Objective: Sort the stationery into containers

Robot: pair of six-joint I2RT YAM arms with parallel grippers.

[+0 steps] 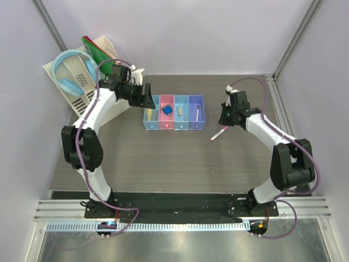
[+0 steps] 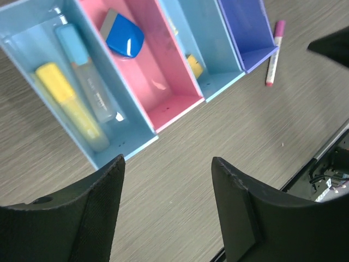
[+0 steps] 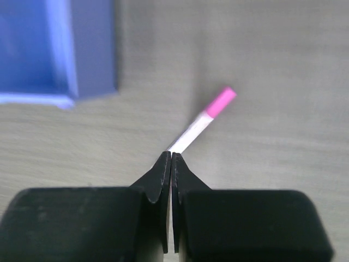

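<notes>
Four compartments stand mid-table: light blue (image 1: 151, 125) with yellow and blue-capped items, pink (image 1: 167, 124) with a blue object (image 1: 167, 109), light blue (image 1: 181, 124), purple (image 1: 196, 124) with a pen (image 1: 198, 112). A white marker (image 3: 189, 135) with pink cap (image 3: 220, 102) lies on the table below my right gripper, shut but not holding it, right of the purple compartment in the top view. My left gripper is open and empty, beside the compartments' left end.
A cream organizer (image 1: 77, 98) at the back left holds blue headphones (image 1: 70, 85) and a green item (image 1: 96, 52). The front of the table (image 1: 163, 164) is clear.
</notes>
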